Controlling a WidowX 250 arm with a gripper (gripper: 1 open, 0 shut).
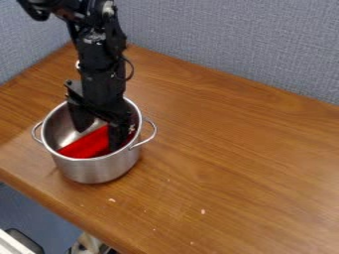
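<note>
A steel pot (93,169) with two wire handles stands near the left front edge of the wooden table. Inside it lies a red object (85,146), partly hidden by the gripper. The black gripper (101,127) reaches down into the pot over the red object, its fingers spread. Whether anything sits between the fingertips cannot be seen clearly.
The table (239,169) is clear to the right and behind the pot. Grey walls (239,50) stand behind the table. The table's front edge drops to a floor at the lower left.
</note>
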